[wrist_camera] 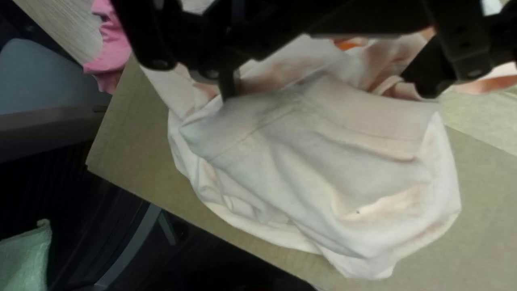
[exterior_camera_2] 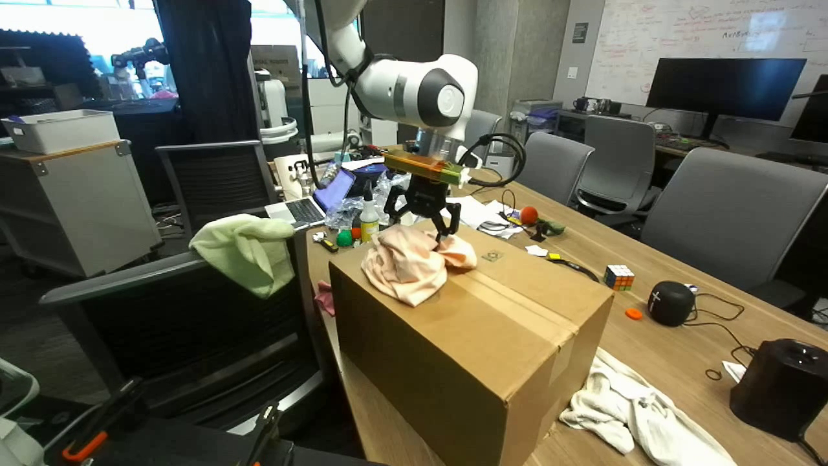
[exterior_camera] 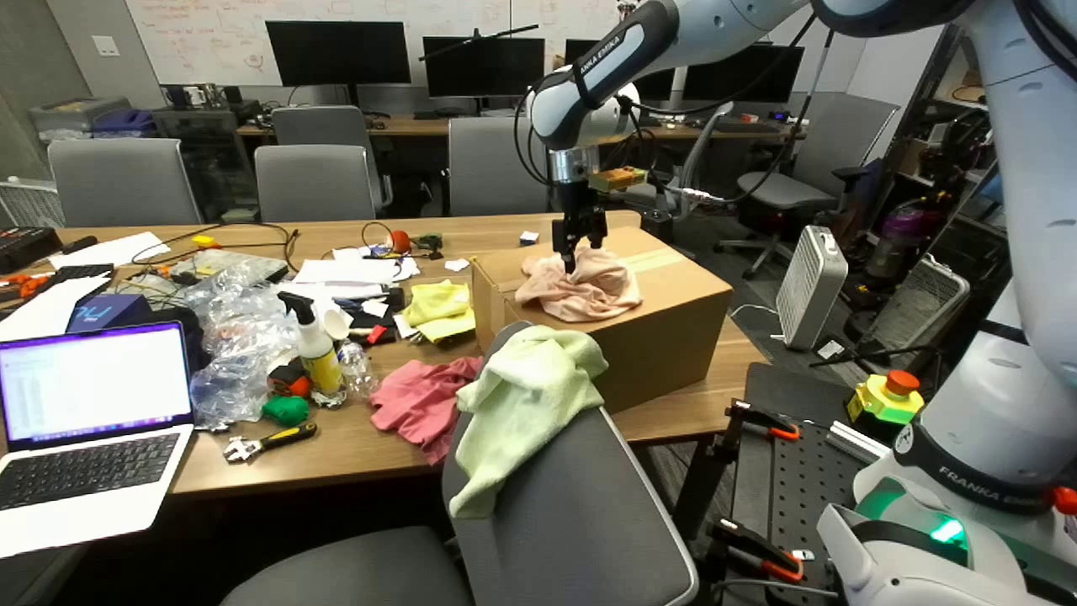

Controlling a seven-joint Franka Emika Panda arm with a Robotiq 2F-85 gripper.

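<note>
A crumpled pale pink cloth [exterior_camera: 591, 293] lies in a heap on top of a closed cardboard box [exterior_camera: 656, 364]. Pointing down at its far side is my gripper [exterior_camera: 583, 254], the fingers spread apart. In exterior view 2 one fingertip [exterior_camera_2: 443, 234] reaches into the folds of the cloth [exterior_camera_2: 407, 268]. From the wrist, my gripper straddles a broad raised fold, a finger toward each end of it; the cloth [wrist_camera: 310, 160] spreads below and between them. Whether both tips touch fabric I cannot tell.
A light green cloth [exterior_camera: 530, 394] hangs over the chair back in front of the box. A dark pink cloth [exterior_camera: 424, 399] and clutter, including a spray bottle [exterior_camera: 320, 353], cover the table's left. White cloth [exterior_camera_2: 640, 411] lies beside the box. The box top's taped side is bare.
</note>
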